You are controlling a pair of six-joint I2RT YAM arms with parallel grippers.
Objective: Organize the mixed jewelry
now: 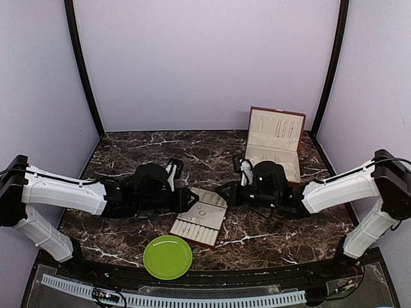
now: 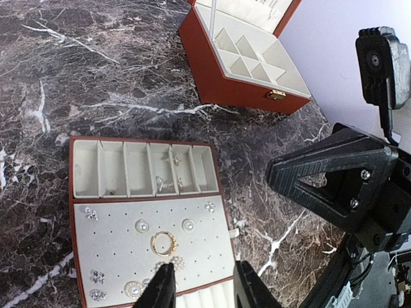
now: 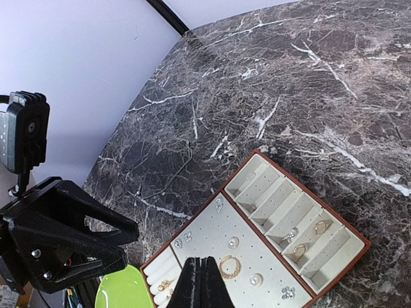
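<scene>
A flat red-edged jewelry tray (image 1: 198, 222) lies mid-table under both grippers. Its pale middle panel (image 2: 115, 256) bears a gold hoop (image 2: 163, 244), pearl pieces (image 2: 142, 226) and small sparkling studs (image 2: 97, 276). Small rings and earrings (image 3: 322, 226) sit in some slots along one side, and gold pieces rest in the ring rolls (image 3: 164, 269) opposite. My left gripper is over the tray, fingers apart with nothing between them. Above the tray as well, my right gripper is shut, and no item shows between its fingertips.
A red jewelry box (image 2: 237, 90) with divided compartments stands at the back right, its raised lid (image 1: 276, 130) hung with necklaces. The green plate (image 1: 167, 257) at the front looks empty. Bare marble table (image 1: 173, 144) lies behind the arms.
</scene>
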